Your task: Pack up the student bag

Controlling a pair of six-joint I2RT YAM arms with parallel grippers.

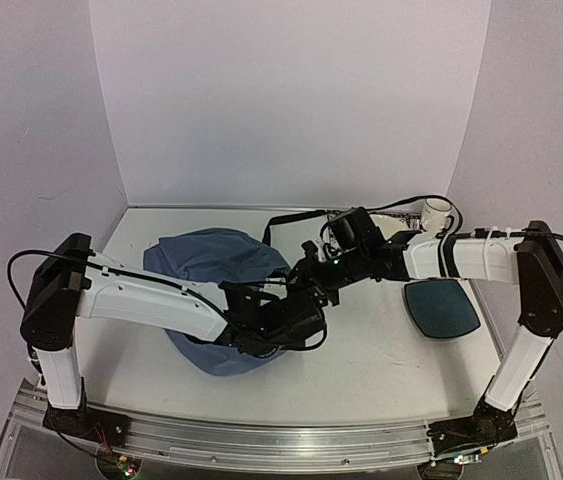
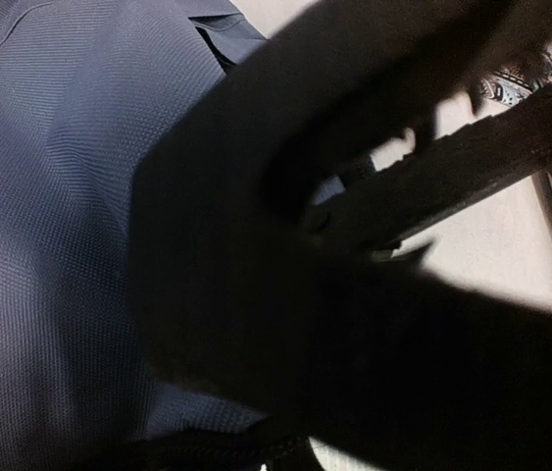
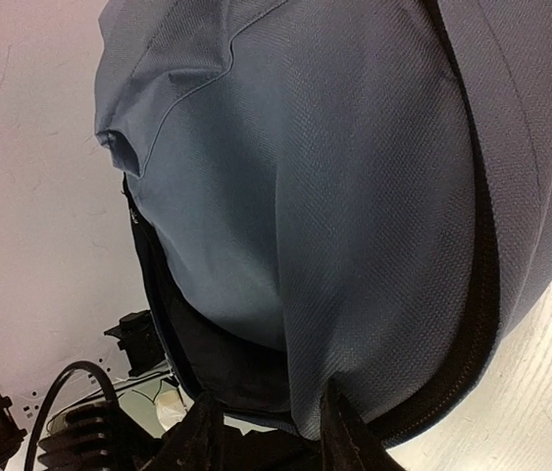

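A blue-grey fabric bag [image 1: 206, 252] lies on the left half of the table, its dark zipper edge visible in the right wrist view [image 3: 476, 294]. My left gripper [image 1: 301, 310] is over the bag's right part; in its own view large dark, blurred parts cover the fingers. My right gripper is at the bag's zipped edge, its two fingers apart with fabric behind and between them; whether they touch it I cannot tell. In the top view both grippers crowd together and partly hide each other.
A dark teal square item [image 1: 441, 308] lies at the right, a white mug [image 1: 436, 210] at the back right beside a patterned item mostly behind the right arm. A black strap [image 1: 291, 218] lies behind the bag. The front right of the table is clear.
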